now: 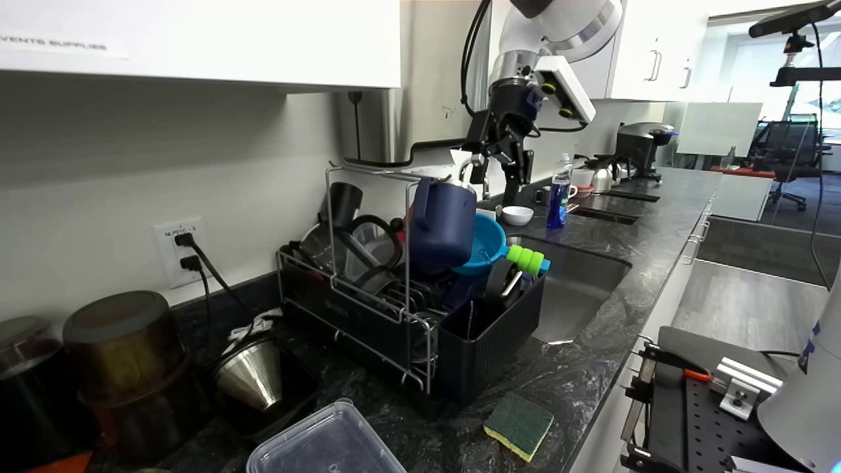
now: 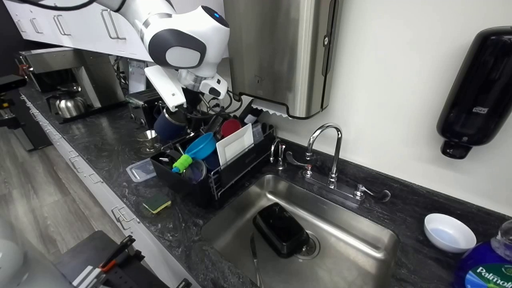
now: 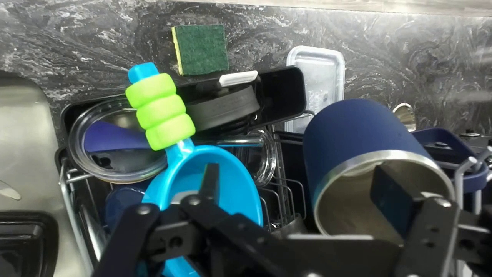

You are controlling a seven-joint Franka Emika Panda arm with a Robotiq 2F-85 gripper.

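My gripper (image 1: 496,186) is open above the sink side of the black dish rack (image 1: 493,356), its fingers pointing down. In the wrist view, one finger (image 3: 211,180) overlaps the blue scoop with a green ribbed handle (image 3: 246,184). The other finger (image 3: 392,198) crosses the mouth of the navy mug (image 3: 364,127); whether it reaches inside cannot be told. Nothing is gripped between them. The mug (image 1: 443,225) hangs tilted high on the rack, its handle toward exterior view 1. Beside it sits the scoop (image 1: 487,240).
A white square plate (image 2: 235,146) stands in the rack. A green-yellow sponge (image 1: 520,424) and clear lid (image 1: 327,445) lie on the counter. The sink (image 2: 288,192) holds a black container (image 2: 279,229). The steel dispenser (image 2: 278,53) hangs on the wall close to the arm.
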